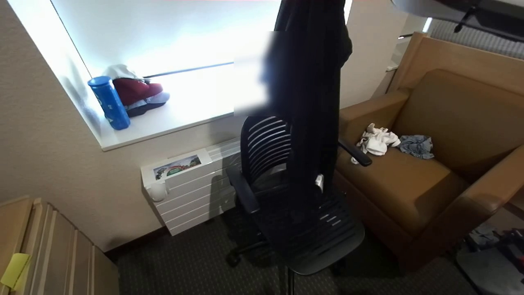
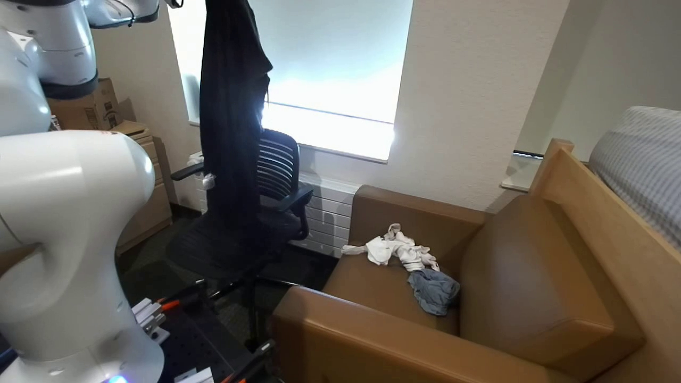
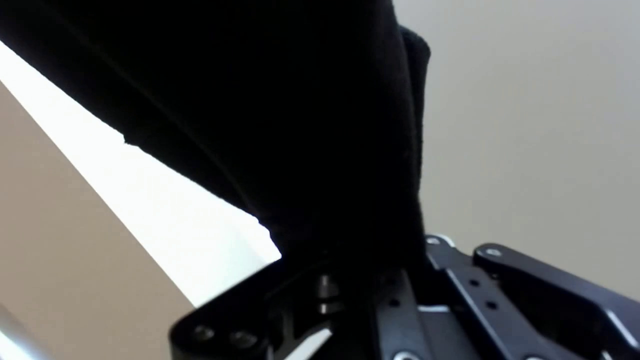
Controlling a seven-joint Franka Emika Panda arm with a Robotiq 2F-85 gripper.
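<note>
A long black garment (image 1: 314,88) hangs in front of the office chair, its top cut off by the upper edge in exterior view 1. Exterior view 2 shows the same dark garment (image 2: 230,108) dangling beside the window, its lower part blending into the black chair. In the wrist view the black cloth (image 3: 288,120) fills the upper middle and narrows to my gripper, which is shut on it. The cloth hides the fingertips. A small white patch (image 1: 319,182), perhaps a tag, shows low on the garment.
The black chair (image 1: 265,147) stands beneath the garment. White cloth (image 1: 378,141) and a grey-blue cloth (image 1: 416,146) lie on the brown armchair (image 1: 393,182). A blue canister (image 1: 110,103) and caps (image 1: 140,91) occupy the windowsill's left end.
</note>
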